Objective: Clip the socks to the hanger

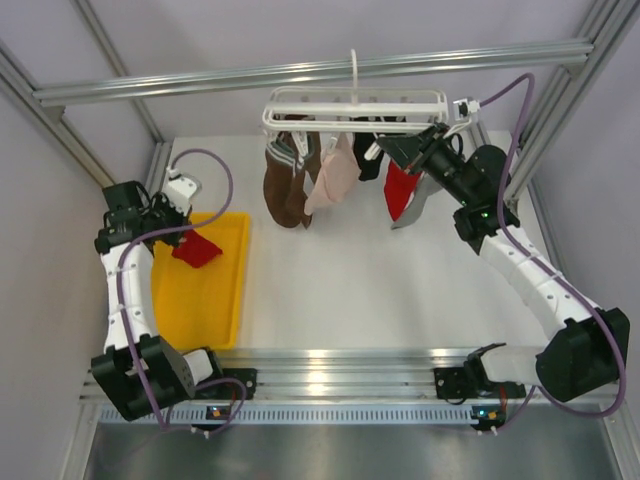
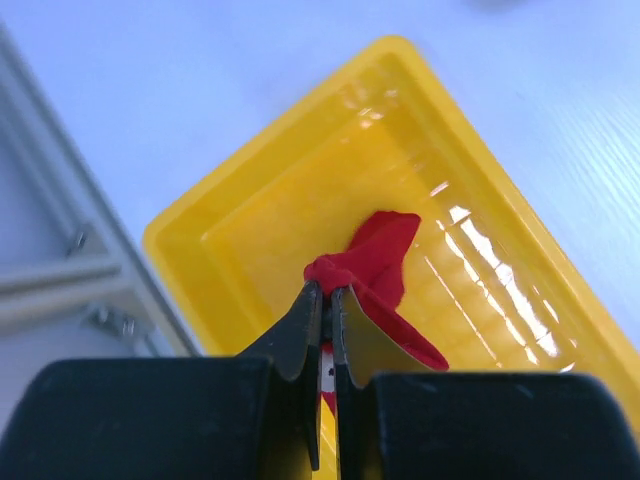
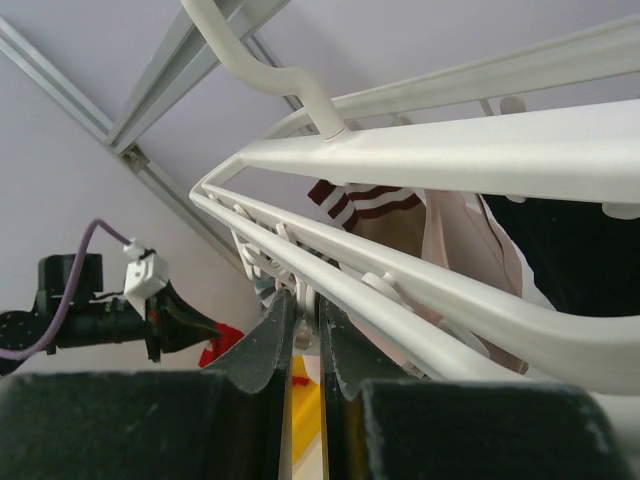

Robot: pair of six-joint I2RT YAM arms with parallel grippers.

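Observation:
A red sock is pinched at one end by my left gripper, above the yellow bin. The rest of the sock dangles below the fingers. In the top view the sock hangs over the bin's upper part. My right gripper is shut on a white part of the hanger, seemingly a clip on its lower rail. Along the white hanger, brown socks, a pink sock, a black sock and a red-and-grey sock hang down.
A metal crossbar holds the hanger by its hook. The white table between bin and right arm is clear. Besides the held sock, nothing shows in the visible part of the bin.

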